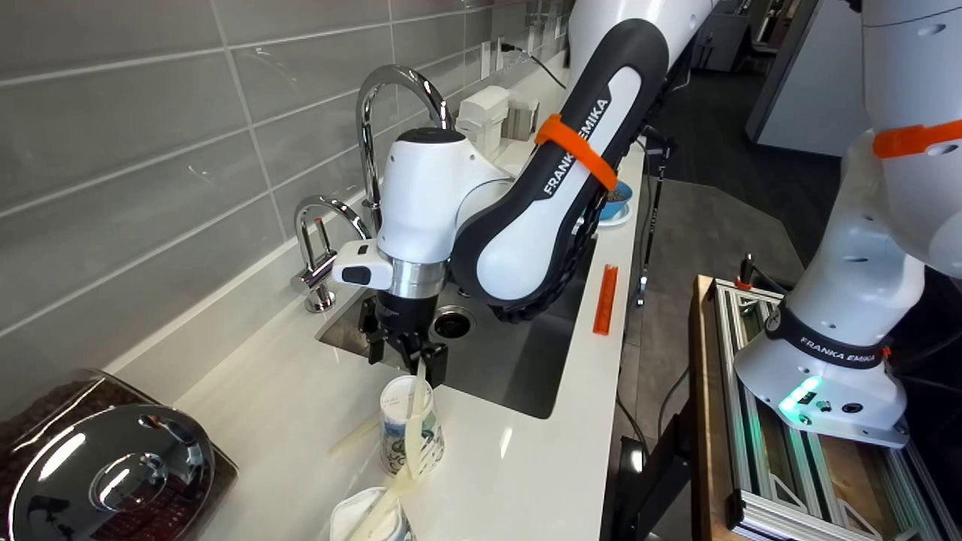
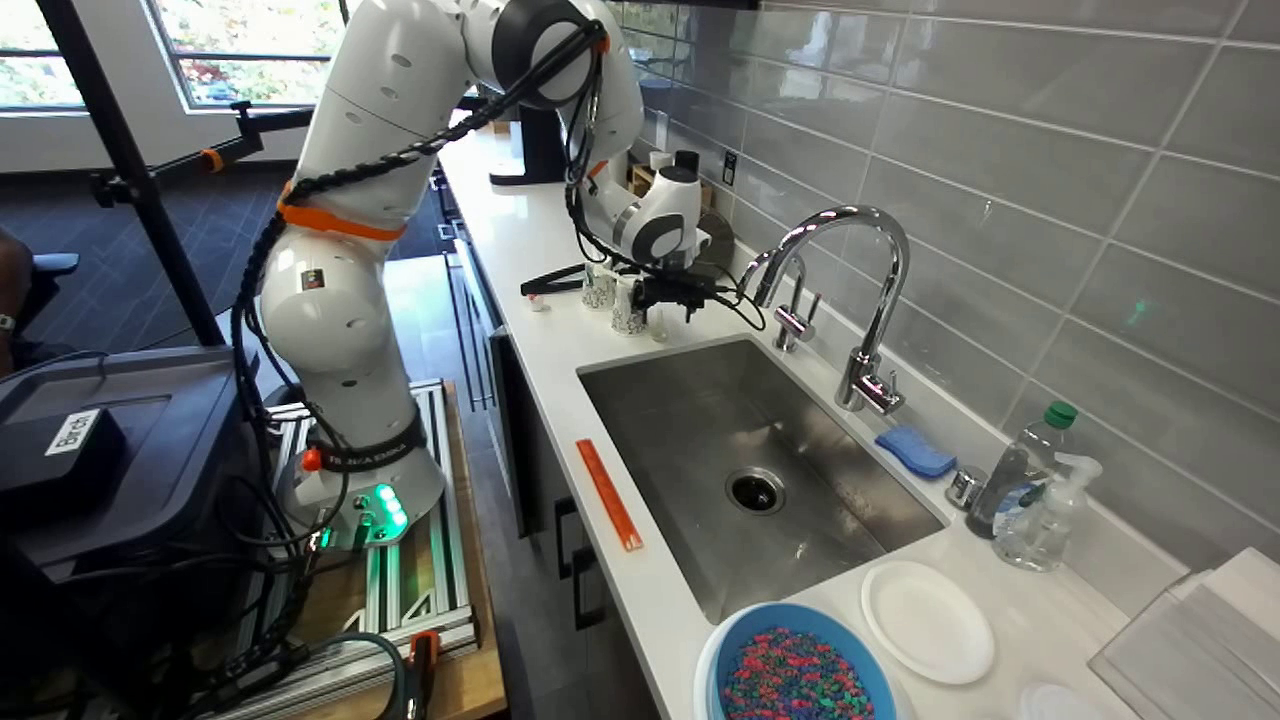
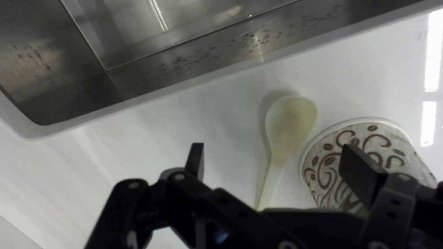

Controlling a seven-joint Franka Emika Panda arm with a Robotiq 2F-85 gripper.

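My gripper [image 1: 406, 361] stands open above the counter, close to the sink's edge. In the wrist view its fingers [image 3: 197, 159] are wide apart and nothing is held between them. A pale spoon [image 3: 290, 120] lies on the counter below, within the gap as seen from there, its bowl toward the sink and its handle end hidden by the gripper. Beside it, the patterned paper cup [image 3: 373, 153] is partly covered by the other finger. Pale utensils [image 1: 414, 433] slant across the cup in exterior view 1; one top end overlaps the gripper, and contact cannot be told.
A second cup [image 1: 367, 515] stands nearby. The sink [image 2: 768, 444] adjoins, with a small tap [image 1: 316, 261] at the wall side. A lidded container [image 1: 117, 478] occupies the counter's left, and an orange strip [image 1: 606, 300] lies at its edge.
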